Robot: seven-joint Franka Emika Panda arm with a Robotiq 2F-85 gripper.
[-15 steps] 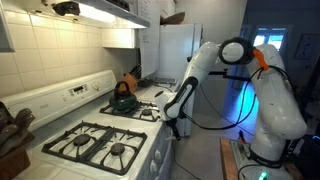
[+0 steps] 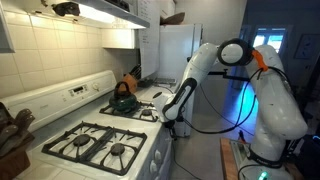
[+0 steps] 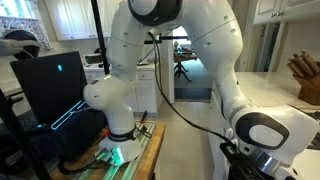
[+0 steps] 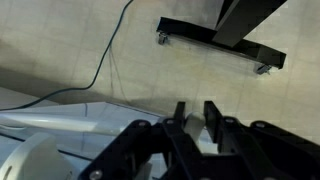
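My gripper is low at the front edge of the white stove, beside its row of front knobs. In the wrist view, the dark gripper reaches in from the bottom, its fingers close together. A small pale, pinkish-grey thing shows between them; whether it is a stove knob cannot be made out. To the left in that view lies a rounded white part, likely another knob. Exterior view 2 shows the arm's white wrist, with the fingertips too dark to read.
A dark green kettle stands on the rear burners, and the front burners are bare. A white fridge rises behind. Below, the floor is open, crossed by a thin cable.
The arm above the gripper has leaned slightly to the left in exterior view 1. The fingertips stay at about the same spot by the stove front.
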